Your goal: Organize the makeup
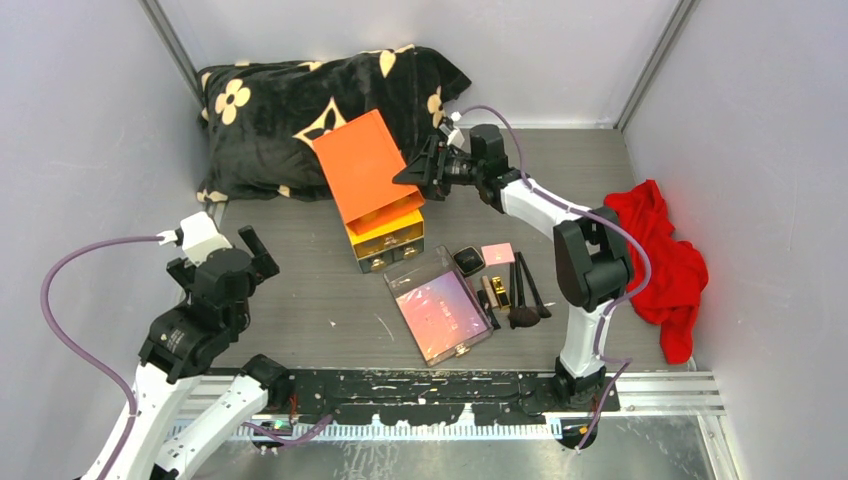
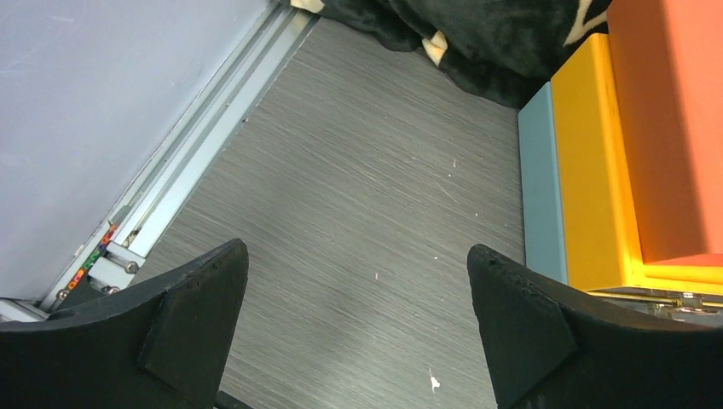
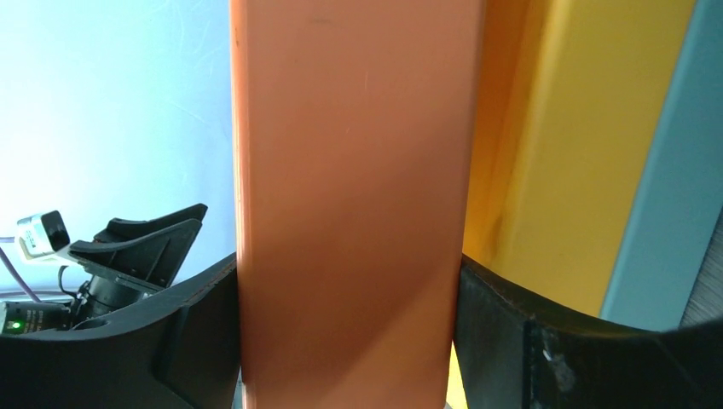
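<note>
An orange box [image 1: 358, 170] sits tilted atop a yellow drawer unit [image 1: 385, 236] with a blue-grey layer, seen edge-on in the left wrist view [image 2: 539, 187]. My right gripper [image 1: 432, 168] is shut on the orange box's side, which fills the space between its fingers in the right wrist view. My left gripper is open, empty, over bare floor left of the stack. A clear drawer [image 1: 440, 310] with a pink palette lies in front, beside brushes [image 1: 530, 290], a black compact [image 1: 468, 260] and a pink card [image 1: 497, 253].
A dark patterned cushion [image 1: 260, 130] lies along the back wall. A red cloth [image 1: 660, 280] lies at the right. Walls border both sides; the left-centre floor is clear.
</note>
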